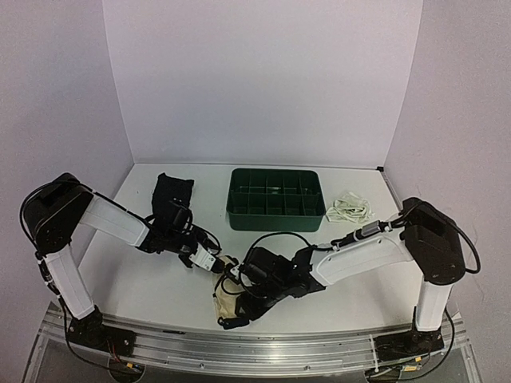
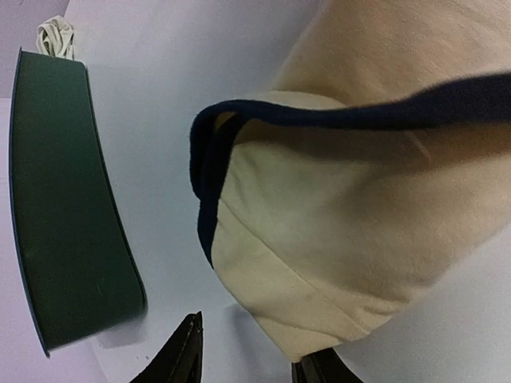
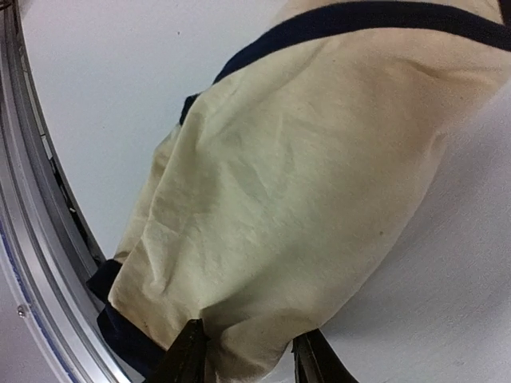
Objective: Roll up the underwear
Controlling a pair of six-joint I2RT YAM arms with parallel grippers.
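The cream underwear [image 1: 225,299] with navy bands lies near the table's front middle in the top view, between both grippers and partly hidden by them. In the left wrist view its folded cream end [image 2: 335,239] reaches down to my left gripper, which is open and not pinching its tip. In the right wrist view the cloth [image 3: 279,175] runs down to my right gripper, with bunched fabric between the fingers; the navy end band hangs beside the front rail.
A green divided bin [image 1: 275,215] stands at the back middle, with pale cloths [image 1: 349,207] to its right and a dark cloth [image 1: 172,191] to its left. The metal front rail [image 1: 263,343] is close below the underwear. The table is clear at the right front.
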